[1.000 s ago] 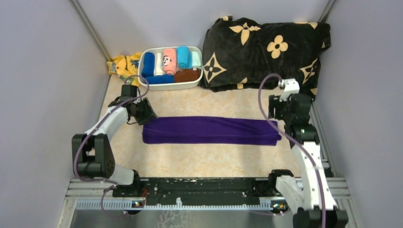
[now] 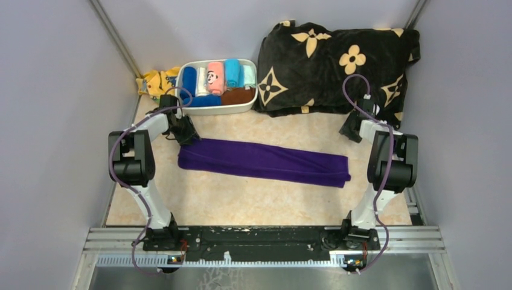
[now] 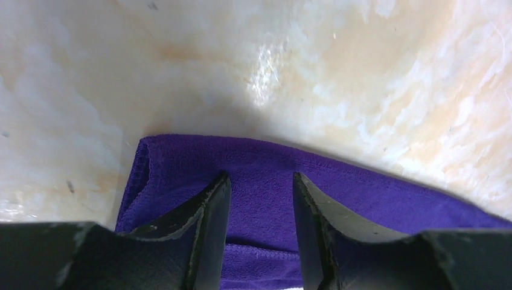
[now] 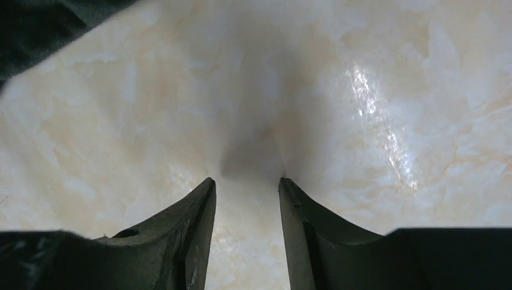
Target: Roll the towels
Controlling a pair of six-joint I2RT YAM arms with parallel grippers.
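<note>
A long purple towel (image 2: 259, 162) lies folded lengthwise across the table (image 2: 259, 205), its left end slightly farther back. My left gripper (image 2: 189, 136) is over the back corner of that end; in the left wrist view its open fingers (image 3: 199, 235) are over the purple cloth (image 3: 356, 193), with nothing clearly held. My right gripper (image 2: 349, 134) is behind the towel's right end, over bare tabletop, open and empty in the right wrist view (image 4: 247, 184).
A white bin (image 2: 215, 110) of rolled towels stands at the back left beside a yellow cloth (image 2: 157, 81). A dark patterned blanket (image 2: 326, 72) fills the back right. The front of the table is clear.
My left gripper moved slightly toward the back, and the towel's left end shifted back with it while its right end came slightly forward. My right gripper moved back, away from the towel.
</note>
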